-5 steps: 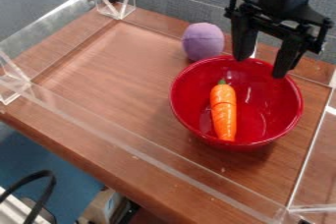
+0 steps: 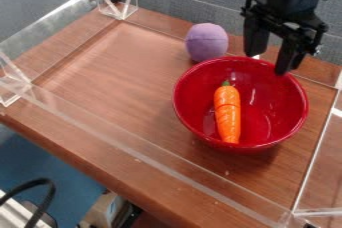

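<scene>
An orange toy carrot (image 2: pixel 227 114) lies inside a red bowl (image 2: pixel 273 112) on the right side of the wooden table. My black gripper (image 2: pixel 271 54) hangs above the back of the bowl, its two fingers spread apart with nothing seen between them. A purple ball (image 2: pixel 206 42) stands on the table behind the bowl, to its left.
Clear plastic walls edge the wooden table (image 2: pixel 100 82). Its left and middle area is bare. A black cable and some hardware sit below the front left edge.
My gripper has turned slightly over the bowl. The carrot, bowl and ball have not moved.
</scene>
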